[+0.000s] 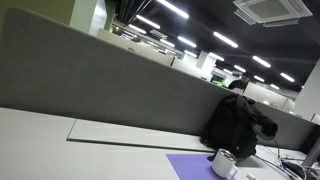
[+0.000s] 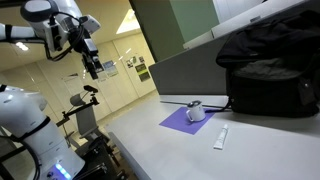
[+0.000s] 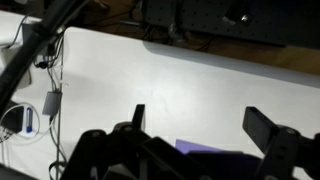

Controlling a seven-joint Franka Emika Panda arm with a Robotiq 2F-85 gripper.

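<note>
A white mug with a handle stands upright on a purple mat on the white table. Exterior view 1 has the same mug near its bottom edge, at the right of the mat. My gripper is open, its two dark fingers wide apart over bare tabletop with nothing between them. A strip of the purple mat shows at the bottom of the wrist view; the mug is out of that view. In exterior view 2 the arm is raised at the left, well away from the mug.
A small white object lies on the table near the mug. A black backpack rests against the grey partition. Cables and a grey adapter lie at the wrist view's left. Much of the tabletop is clear.
</note>
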